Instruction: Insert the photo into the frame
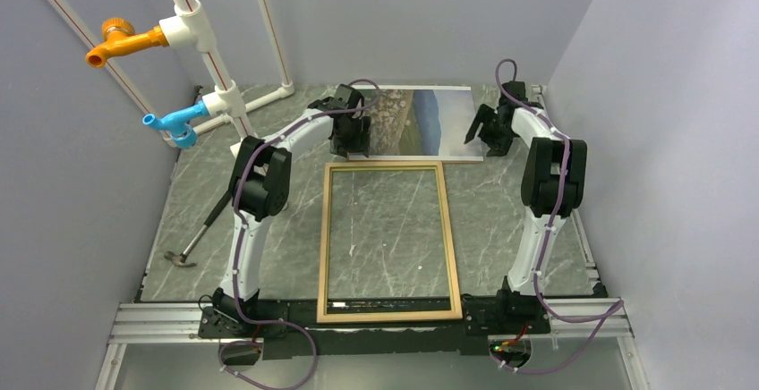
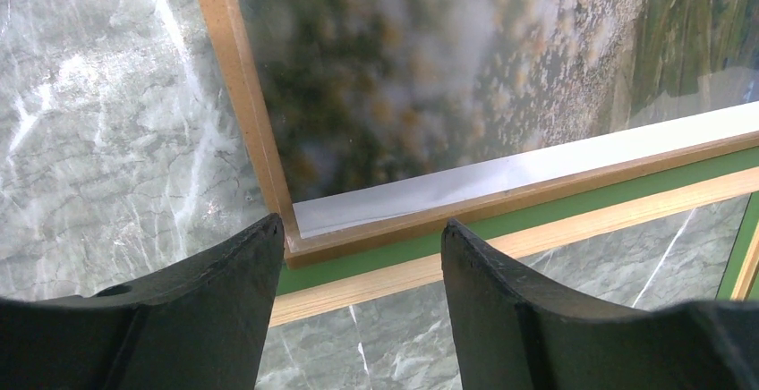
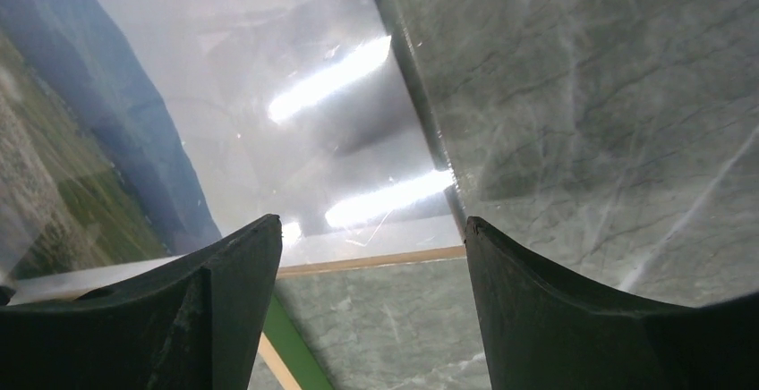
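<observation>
The photo (image 1: pixel 407 122), a landscape print with white borders on a wood-edged panel, lies flat at the back of the table. In front of it is the empty wooden frame (image 1: pixel 450 242), its back bar close along the panel's front edge. My left gripper is open at the panel's front left corner, whose wooden edge (image 2: pixel 376 234) shows between and beyond the fingers. Over the front right corner my right gripper also stands open; the panel's thin wooden edge (image 3: pixel 371 260) appears between its fingers. Neither gripper visibly clamps anything.
A hammer (image 1: pixel 210 217) lies at the left of the table. White pipes with an orange tap (image 1: pixel 125 44) and a blue tap (image 1: pixel 176 124) rise at the back left. The grey stone-patterned table (image 1: pixel 492 229) is bare right of the frame.
</observation>
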